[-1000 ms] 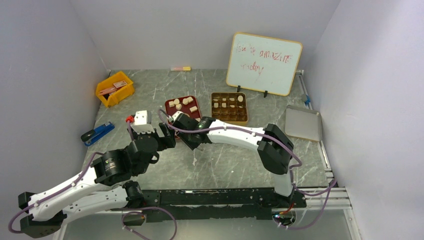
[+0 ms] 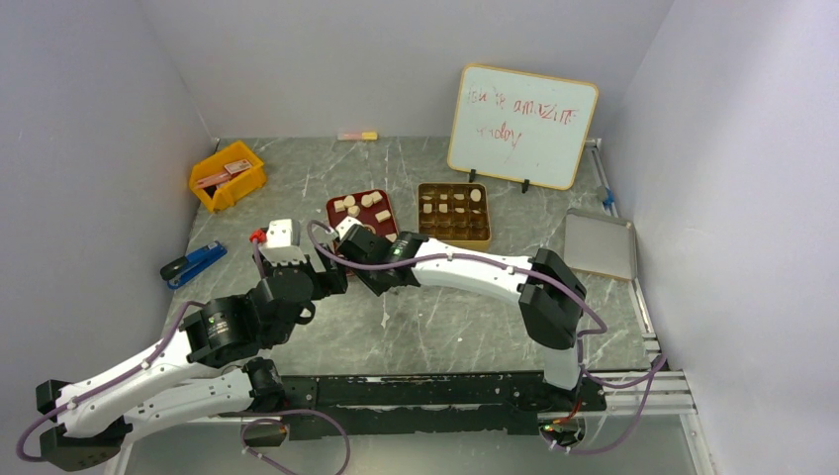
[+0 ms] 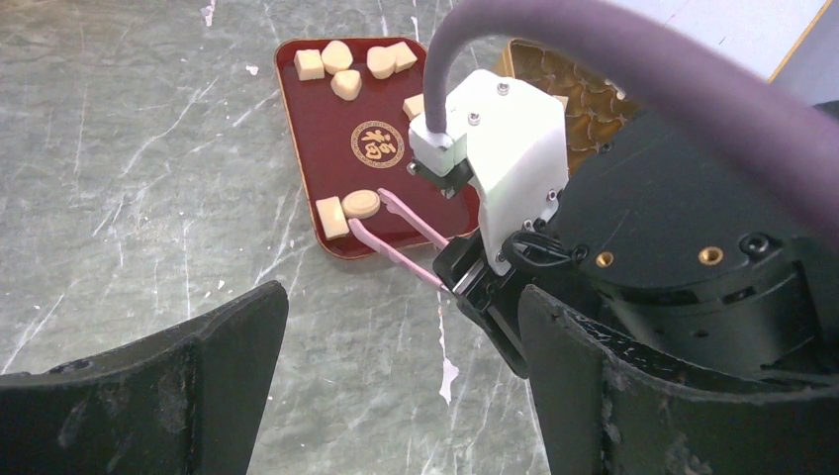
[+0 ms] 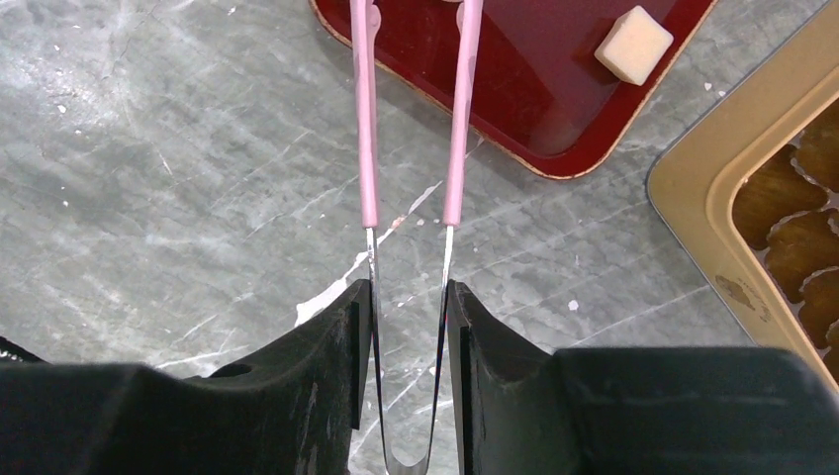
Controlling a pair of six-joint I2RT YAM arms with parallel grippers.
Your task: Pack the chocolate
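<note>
A red tray (image 3: 326,119) holds several pale chocolates, among them a round one (image 3: 360,204) and a square one (image 3: 330,219) at the near end. My right gripper holds pink-tipped tongs over that end, tips apart beside these two, part open; in the right wrist view their far tips are cut off. A brown compartment tray (image 2: 454,230) to the right holds several pieces. My left gripper (image 2: 326,269) is open at the left of the red tray, empty between its wide fingers in the left wrist view.
A yellow bin (image 2: 220,198), blue stapler (image 2: 205,262) and whiteboard (image 2: 522,127) stand round the edges. An empty metal tray (image 2: 598,244) lies at the right. The front of the table is clear.
My right arm has shifted slightly to the left and its elbow toward the front right since a second ago. The left arm has not visibly moved.
</note>
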